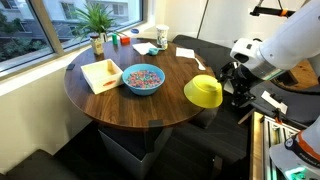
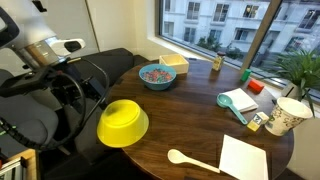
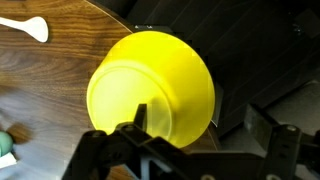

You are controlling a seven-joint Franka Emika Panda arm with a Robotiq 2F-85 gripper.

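A yellow bowl sits at the near right edge of the round table. In exterior view 2 the same bowl looks upturned, its wider end down, near the table's edge. My gripper is open in the wrist view, and its dark fingers stand well apart. The yellow bowl lies beneath, part of its side between the fingers as seen from above. Whether either finger touches it cannot be told.
On the table are a blue bowl of small pieces, a cream box, a white spoon, a white sheet and a teal scoop. The blue bowl is near the table's middle.
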